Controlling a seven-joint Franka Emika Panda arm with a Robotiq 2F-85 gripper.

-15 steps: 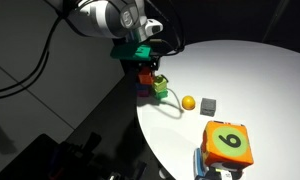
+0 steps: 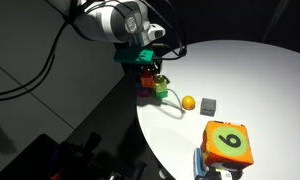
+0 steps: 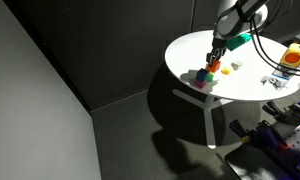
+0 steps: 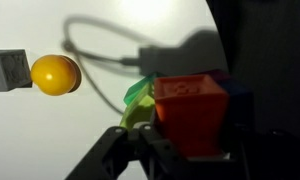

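Note:
An orange-red block (image 4: pixel 190 112) fills the space between the fingers of my gripper (image 2: pixel 147 72), which is shut on it. Close below and beside it, near the table's edge, are a green block (image 2: pixel 161 87) and darker blocks (image 3: pixel 202 75), one of them bluish. In the wrist view the held block covers much of this group; only a yellow-green side (image 4: pixel 140 104) and a dark blue corner show. Whether the orange-red block touches those blocks cannot be told.
An orange ball (image 2: pixel 188 102) and a grey cube (image 2: pixel 208 106) lie on the white round table (image 2: pixel 250 80). A larger orange numbered cube (image 2: pixel 227 143) stands further off. Beyond the blocks the table edge drops away.
Over the last second my gripper has shifted slightly down and right in exterior view 1, with the orange-red block in it. The other objects look unmoved.

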